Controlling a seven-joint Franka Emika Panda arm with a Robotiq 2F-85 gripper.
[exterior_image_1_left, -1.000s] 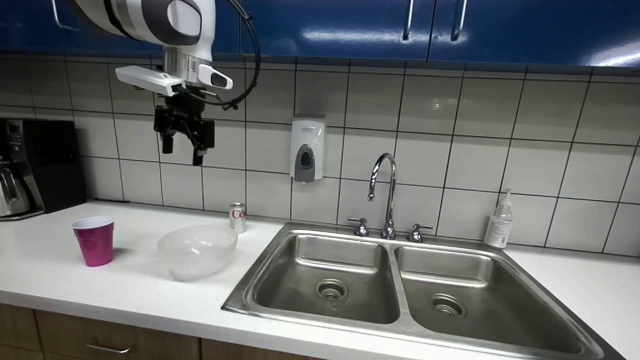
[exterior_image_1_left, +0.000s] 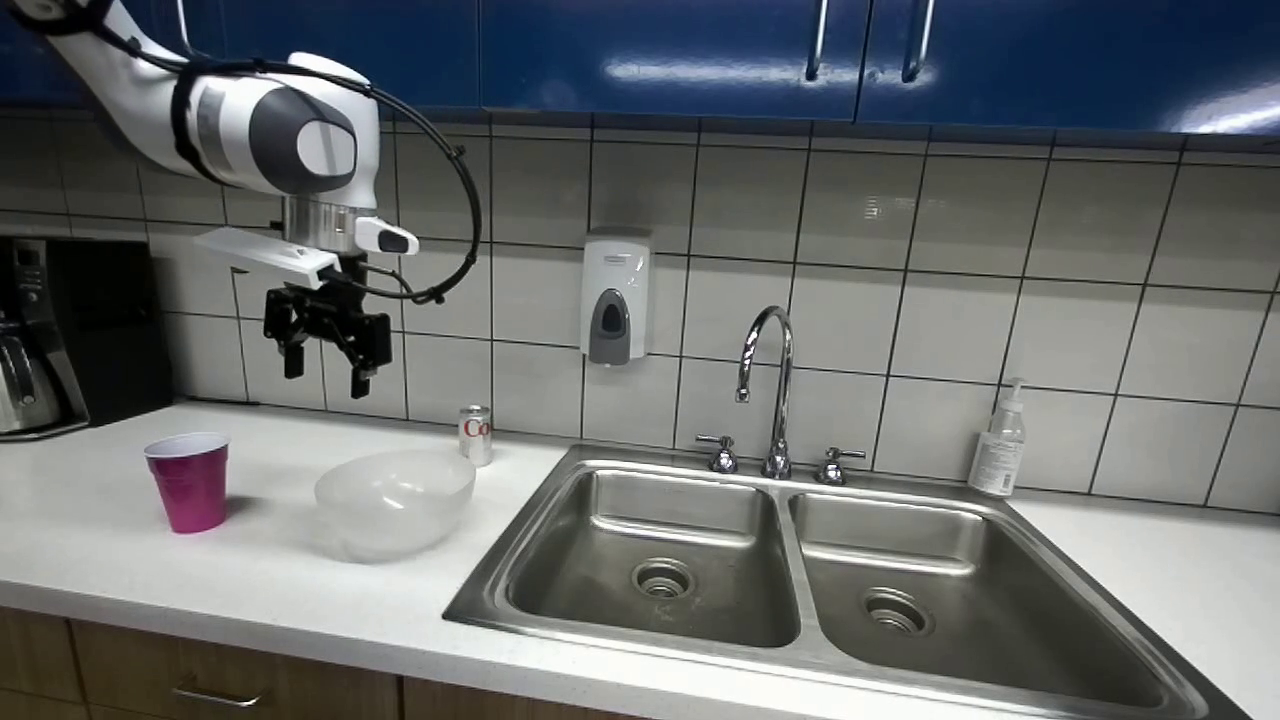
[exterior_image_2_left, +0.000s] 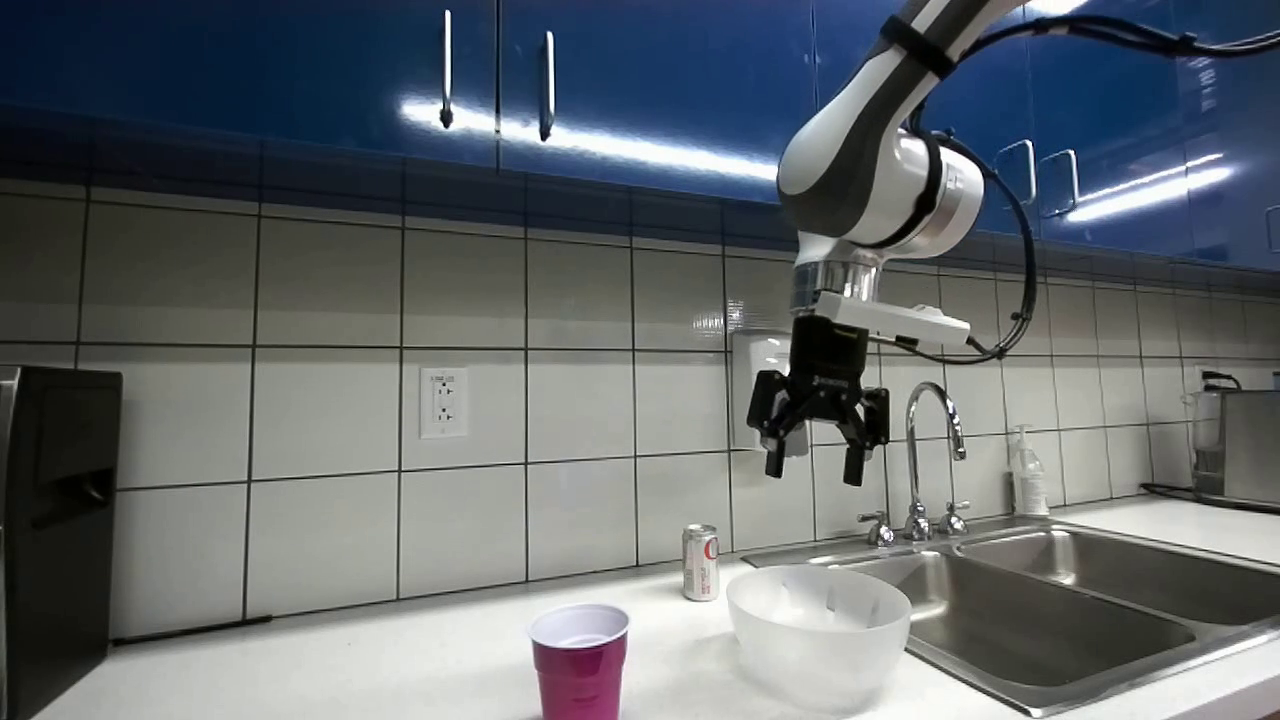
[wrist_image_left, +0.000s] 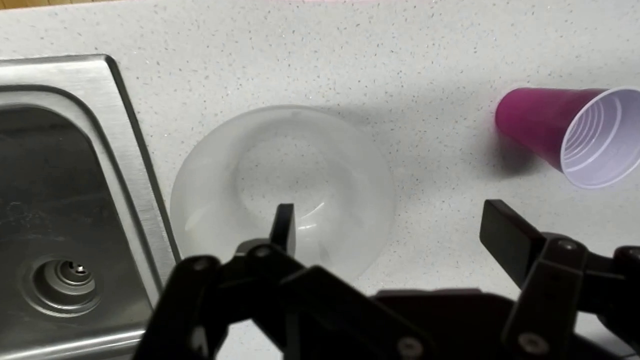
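Observation:
My gripper (exterior_image_1_left: 326, 374) hangs open in the air, well above the counter, with nothing between its fingers. In the wrist view, the frosted bowl (wrist_image_left: 288, 186) lies below, partly behind one of the fingers (wrist_image_left: 283, 231). It looks empty. A magenta cup (exterior_image_1_left: 192, 486) with a white inside stands upright left of the bowl in exterior view 1; it shows at the right in the wrist view. Behind the bowl, near the tiled wall, a silver soda can (exterior_image_2_left: 701, 562) stands upright.
A double steel sink (exterior_image_1_left: 786, 564) with a tall faucet (exterior_image_1_left: 780, 384) is right of the bowl. The black coffee maker (exterior_image_1_left: 90, 330) stands at the far left. A soap dispenser (exterior_image_1_left: 615, 298) hangs on the wall, and blue cabinets (exterior_image_1_left: 672, 60) run overhead. Counter between cup and bowl is clear.
My gripper has come down and moved to the left in exterior view 1, remaining open. The cup, bowl and can have not moved.

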